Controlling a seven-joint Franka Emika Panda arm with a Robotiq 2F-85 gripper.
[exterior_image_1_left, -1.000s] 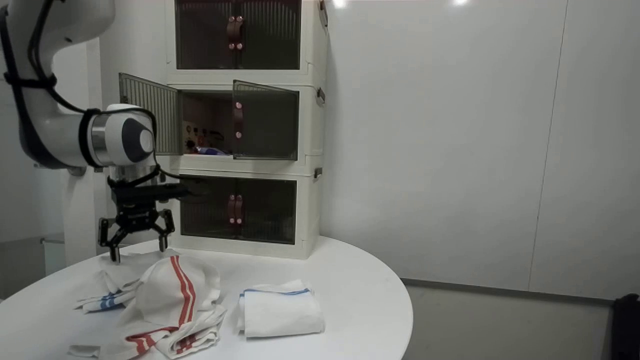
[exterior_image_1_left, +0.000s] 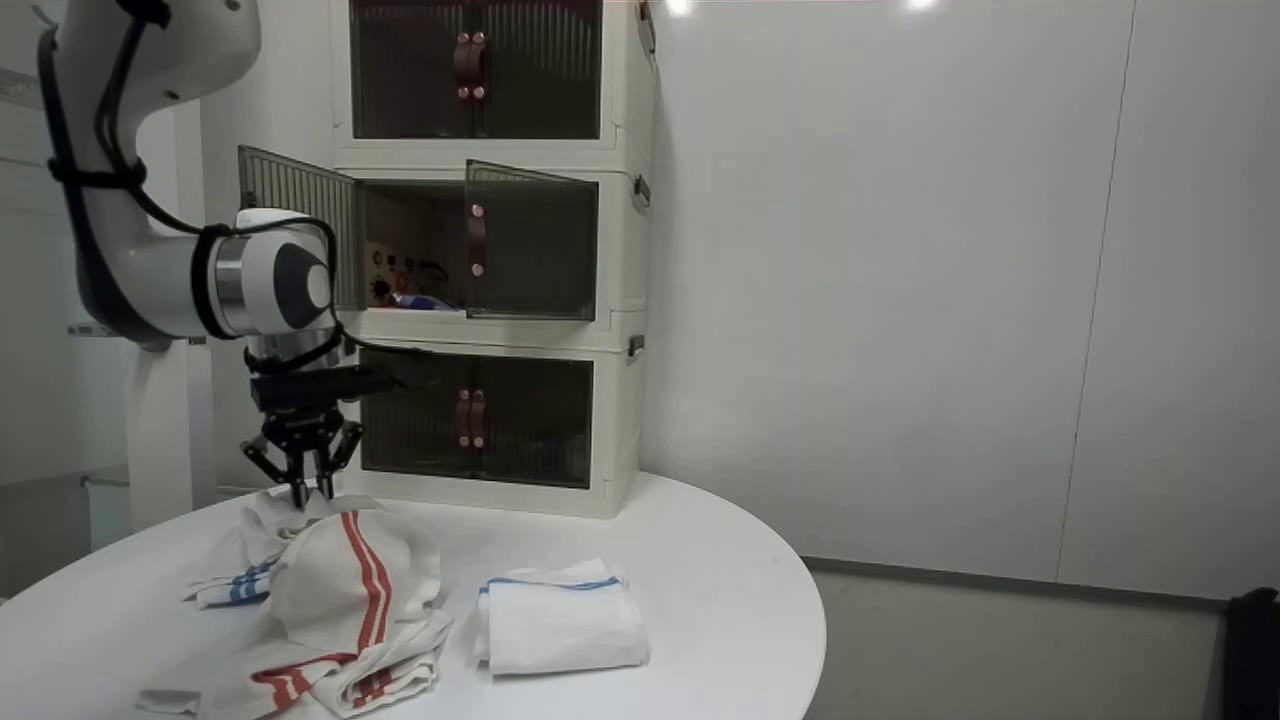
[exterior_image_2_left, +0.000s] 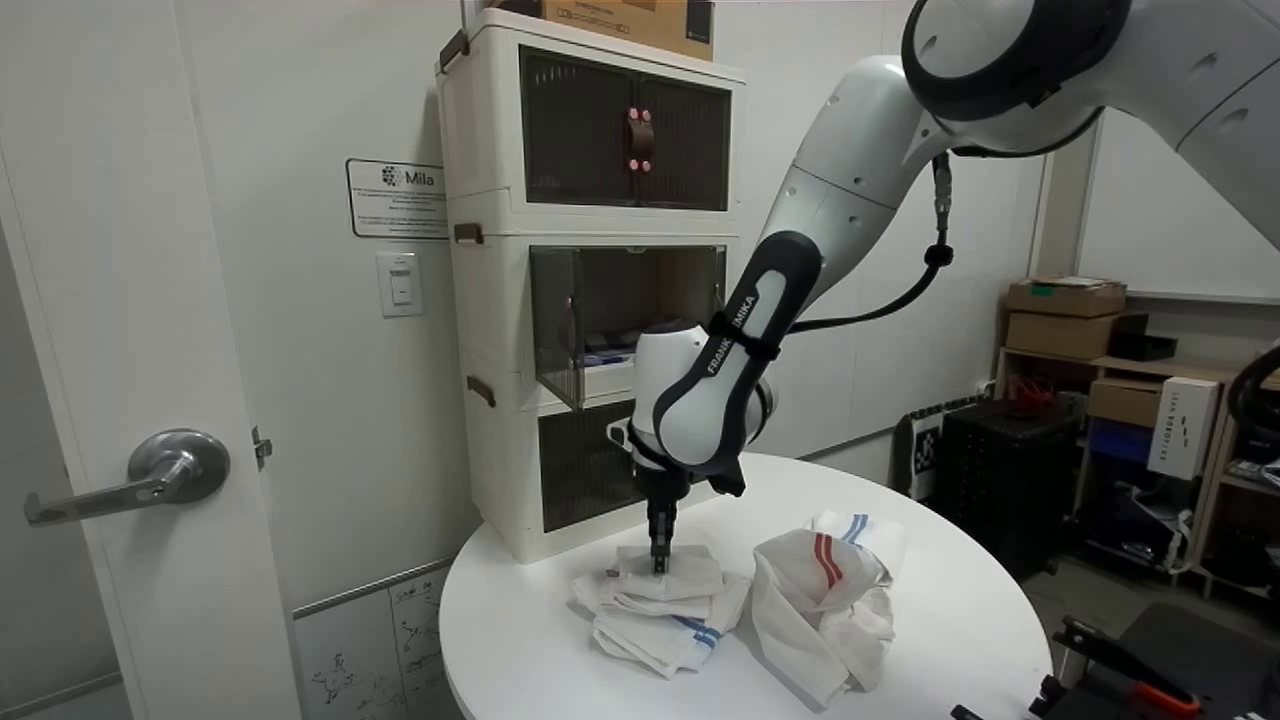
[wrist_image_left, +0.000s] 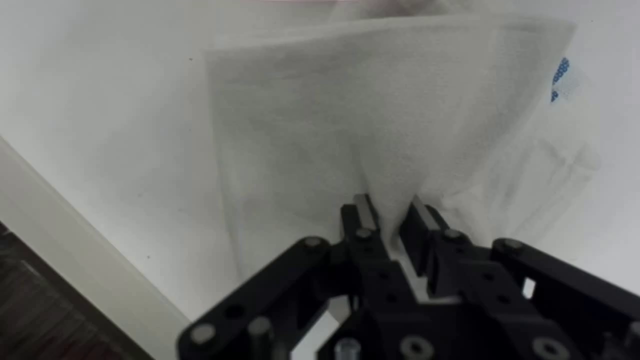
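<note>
A rumpled white cloth with blue stripes (exterior_image_1_left: 230, 588) lies on the table's left side. My gripper (exterior_image_1_left: 312, 498) points straight down onto another white cloth on top of it, fingertips at the fabric. In the wrist view, a ridge of the cloth (wrist_image_left: 300, 126) rises between the two fingers, which stand close together with a narrow gap; whether they pinch it firmly does not show. Exterior view 2 has the gripper (exterior_image_2_left: 661, 562) over this other white cloth, folded on top of the blue-striped cloth (exterior_image_2_left: 654, 630). Beside it is a heaped white cloth with red stripes (exterior_image_1_left: 318, 582). Farther right rests a neatly folded white cloth with a blue line (exterior_image_1_left: 564, 630).
A stacked cabinet (exterior_image_1_left: 624, 420) stands close behind the gripper. Its middle doors (exterior_image_1_left: 534, 252) hang open, with items inside; the upper and lower doors are closed. The round white table (exterior_image_1_left: 732, 600) is bare at its right side.
My gripper's fingers have come from wide apart to close together. The arm has shifted right in exterior view 1, and the blue-striped cloth has bunched and slid slightly right.
</note>
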